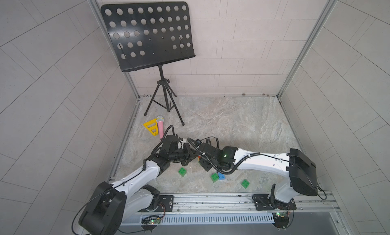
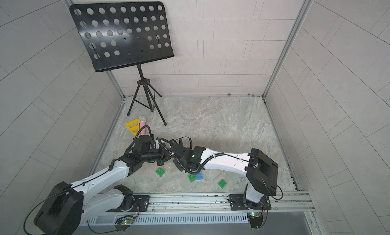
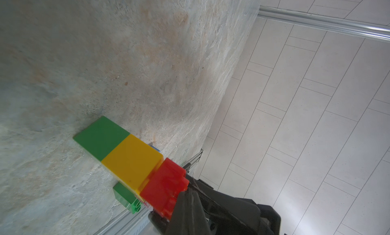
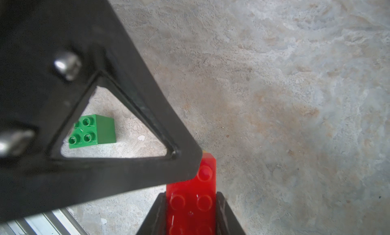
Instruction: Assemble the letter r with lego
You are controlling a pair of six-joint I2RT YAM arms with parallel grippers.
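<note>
A joined row of green [image 3: 101, 137], yellow [image 3: 132, 159] and red [image 3: 166, 186] bricks shows in the left wrist view. My right gripper is shut on the red brick, whose studs face its camera. My left gripper is shut, its tips right up against the red brick, with nothing visible between its fingers. In the right wrist view the left gripper's black finger [image 4: 170, 166] crosses in front and overlaps the red brick's upper end. Both overhead views have the row mostly hidden by the grippers.
Loose on the floor nearby are a green brick [image 1: 182, 172], another green brick [image 1: 214, 177] beside a blue brick [image 1: 221, 176], and a third green brick [image 1: 245, 183]. A pink microphone [image 1: 160, 127], yellow rack [image 1: 151, 127] and music stand [image 1: 148, 36] stand back left. Back right floor is clear.
</note>
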